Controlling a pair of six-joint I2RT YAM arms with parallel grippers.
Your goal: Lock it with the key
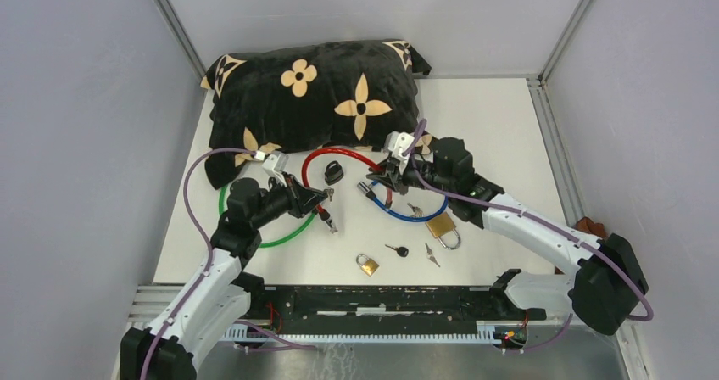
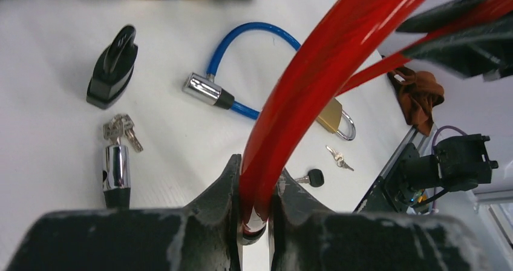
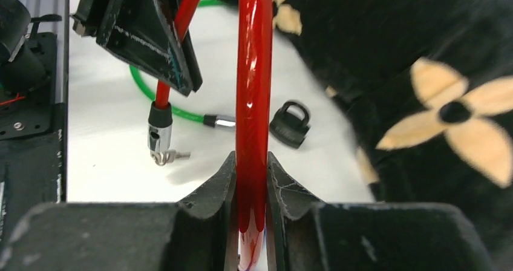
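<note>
A red cable lock (image 1: 339, 151) arches between my two grippers. In the left wrist view, my left gripper is shut around the red cable, just above its lock head. That chrome head (image 3: 160, 137) hangs below the left fingers in the right wrist view, with a key (image 3: 172, 156) at its lower end. My right gripper is shut on the opposite stretch of the red cable, whose tail (image 1: 389, 197) points down below it in the top view. The head and this tail are apart.
A blue cable lock (image 1: 398, 215) and a brass padlock (image 1: 440, 226) lie beneath the right arm. A small padlock (image 1: 367, 265), a black-headed key (image 1: 398, 250) and loose keys (image 1: 432, 255) lie in front. A black lock (image 1: 333, 173) stands near the pillow (image 1: 318, 100); a green cable (image 1: 288, 237) curves beside the left arm.
</note>
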